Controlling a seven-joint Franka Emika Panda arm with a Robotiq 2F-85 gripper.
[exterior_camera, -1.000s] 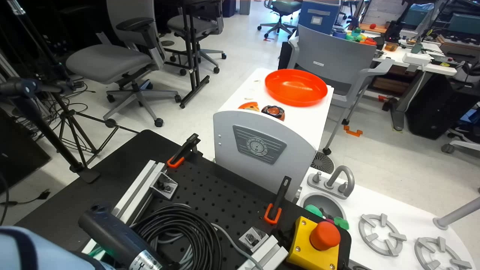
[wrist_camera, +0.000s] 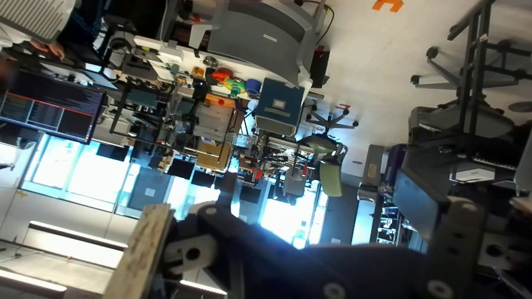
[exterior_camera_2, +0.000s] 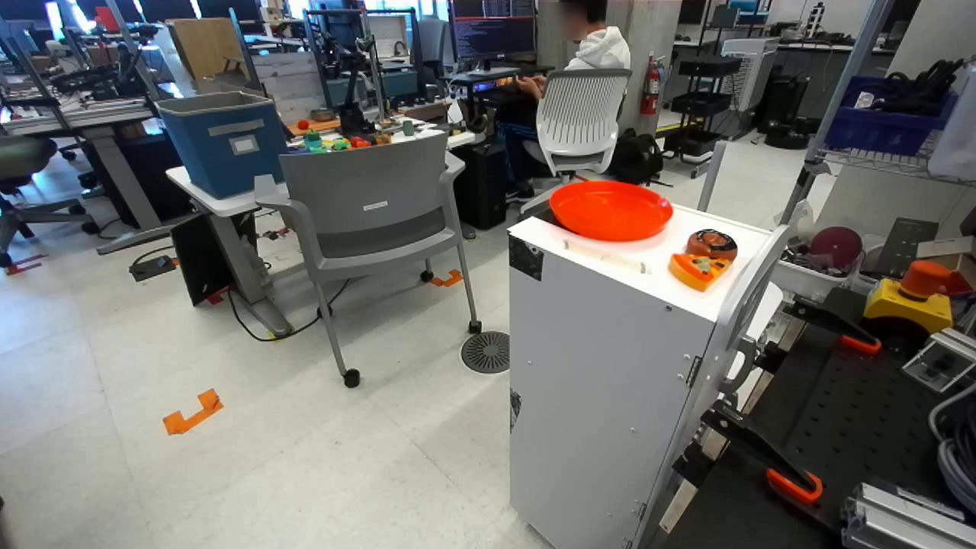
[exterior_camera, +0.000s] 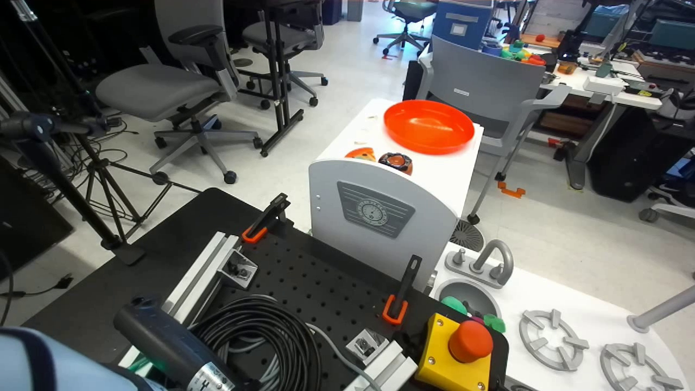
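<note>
In the wrist view my gripper stands open, its fingers (wrist_camera: 137, 254) far apart with only the distant room showing between them. No object is near the fingers. Both exterior views leave the gripper out. A red-orange round tray (exterior_camera_2: 611, 210) rests on a white cabinet top (exterior_camera_2: 595, 261). Close to the tray lie an orange wedge-shaped item (exterior_camera_2: 700, 271) and a round orange-and-black item (exterior_camera_2: 711, 244), side by side. A toy sink (exterior_camera: 467, 296) beside the cabinet holds green items (exterior_camera: 493, 323) and a bit of purple.
A grey curved panel (exterior_camera: 381, 208) rises at the cabinet's edge. The black pegboard table (exterior_camera: 306, 260) carries clamps (exterior_camera: 402, 290), coiled cables (exterior_camera: 260, 339) and a yellow box with a red button (exterior_camera: 456, 348). Burner grates (exterior_camera: 554, 340) stand on the white counter.
</note>
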